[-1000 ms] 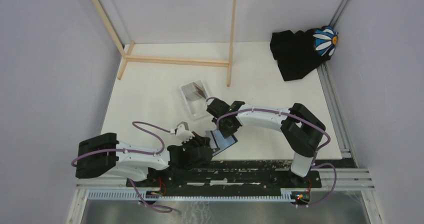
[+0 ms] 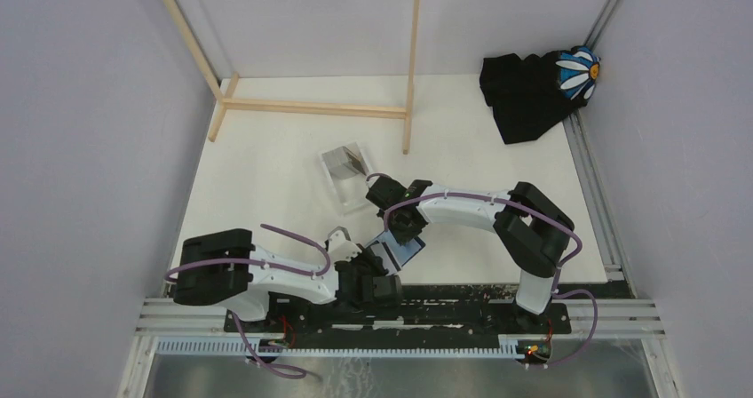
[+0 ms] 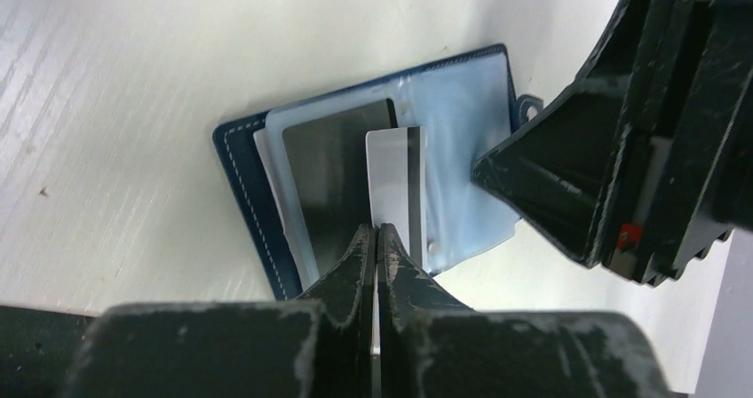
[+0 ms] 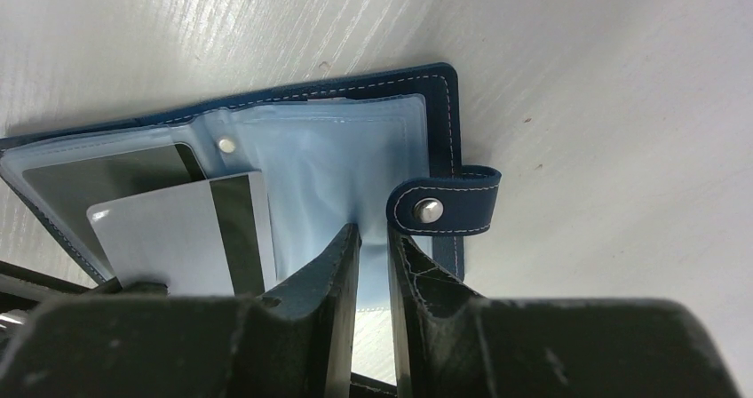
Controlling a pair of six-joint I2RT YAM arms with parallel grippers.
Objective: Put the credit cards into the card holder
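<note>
The navy card holder [image 4: 448, 123] lies unfolded on the table, with pale blue clear sleeves [image 4: 346, 149]. One dark grey card [image 3: 333, 158] sits in a sleeve at its left side. My left gripper is shut on a silver card with a dark stripe [image 3: 391, 171], which overlaps the dark card and the sleeves; whether its leading edge is inside a sleeve, I cannot tell. Over the clear sleeve my right gripper is slightly open, its fingertips close to or touching the plastic, which creases there. The holder's snap strap [image 4: 448, 201] lies just right of them.
A white tray [image 2: 344, 189] holding a grey card-like piece stands behind the arms. At the back is a wooden frame [image 2: 311, 107], and a black cloth [image 2: 524, 96] lies at the back right. Table to the tray's left is clear.
My left arm has moved right, bringing its gripper and the silver card over the holder, closer to the right gripper. The holder appears slightly shifted right; the right arm has hardly moved.
</note>
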